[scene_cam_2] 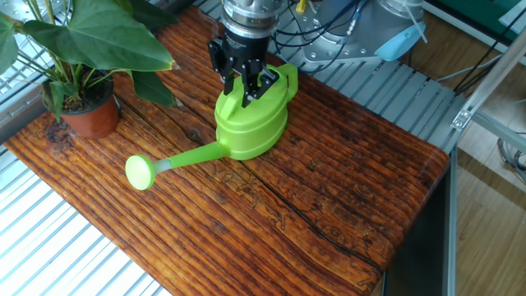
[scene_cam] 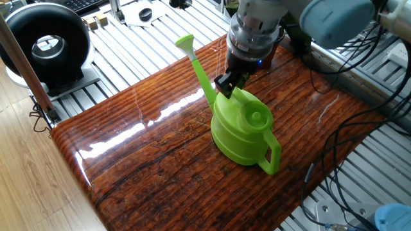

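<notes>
A light green watering can (scene_cam: 239, 131) stands upright on the brown wooden table, its long spout (scene_cam_2: 193, 156) ending in a round rose. My gripper (scene_cam: 232, 85) points down at the top of the can, close over its raised top grip. From the other side, the gripper (scene_cam_2: 238, 95) shows its black fingers spread, with green plastic visible in the gap. The fingers look open; whether either finger touches the can is hard to tell.
A potted plant (scene_cam_2: 92, 115) with broad leaves stands at a table corner, near the can. Black cables (scene_cam: 334, 154) hang beside the table. Much of the wooden tabletop (scene_cam_2: 329, 197) is clear.
</notes>
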